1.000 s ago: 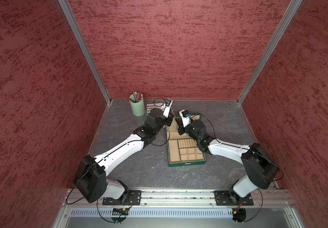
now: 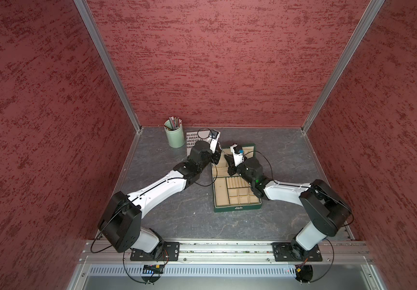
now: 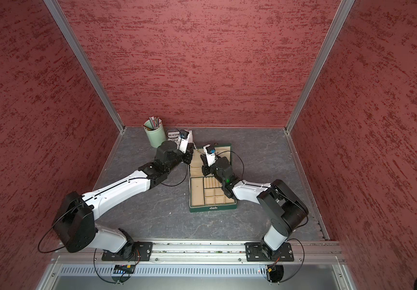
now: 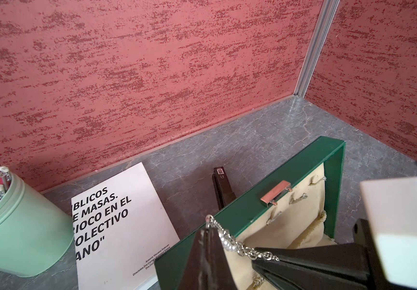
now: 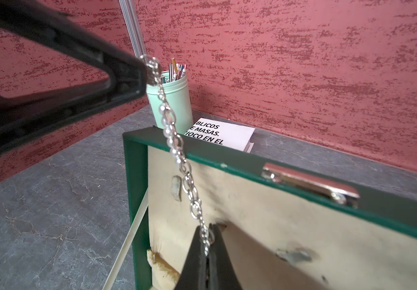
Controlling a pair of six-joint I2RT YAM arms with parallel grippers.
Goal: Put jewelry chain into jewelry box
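A silver chain with pearls (image 5: 169, 130) hangs slanting between both grippers, one end in each, inside the raised lid of the green jewelry box (image 2: 237, 207). My left gripper is higher, shut on the chain. My right gripper is lower, in front of the lid's cream lining (image 5: 290, 217), also shut on the chain. The box stands open, its compartments (image 3: 214, 193) visible at the near half.
A mint pencil cup (image 2: 175, 135) and printed papers (image 4: 116, 222) lie at the back left, behind the box. Bare grey table (image 2: 285, 149) shows to the right and in front of the box.
Both grippers have shifted down and slightly to the right over the last second, the chain still strung between them.
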